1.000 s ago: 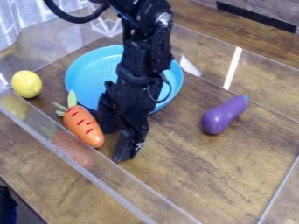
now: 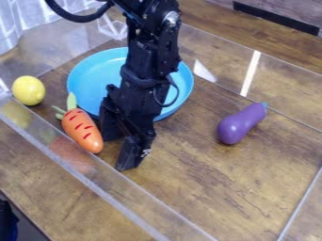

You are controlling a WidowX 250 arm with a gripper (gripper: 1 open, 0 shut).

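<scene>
My black gripper (image 2: pixel 126 141) is low over the wooden table, just right of an orange toy carrot (image 2: pixel 82 130) with a green top; its fingers are dark and overlapping, open as far as they show. Behind the arm lies a blue bowl (image 2: pixel 94 71), partly hidden by it. A yellow lemon (image 2: pixel 28 90) sits at the far left, and a purple eggplant (image 2: pixel 240 124) lies to the right.
A clear plastic strip runs along the left of the table, beside the carrot. The wooden surface (image 2: pixel 214 188) at the front and right is mostly clear. A dark wooden edge runs along the back right.
Over the last second the carrot has shifted slightly left, and my gripper has moved a little left and changed its pose slightly near it.
</scene>
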